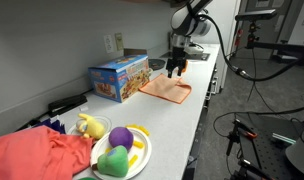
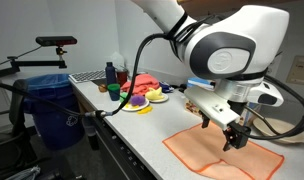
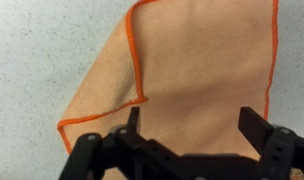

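An orange-edged peach cloth [image 1: 167,88] lies on the white counter; one corner is folded over, as the wrist view shows on the cloth [image 3: 182,80]. My gripper is above the cloth, its two black fingers wide apart with only cloth visible below them. In exterior view 2 the gripper [image 2: 219,136] points down over the cloth [image 2: 207,160], its fingertips apart from the fabric as far as I can tell.
A blue picture box [image 1: 120,78] stands against the wall. Nearer the camera are a plate [image 1: 138,152] with toy food and a red cloth [image 1: 37,155]. Bare counter [image 1: 157,120] lies between the plate and the peach cloth.
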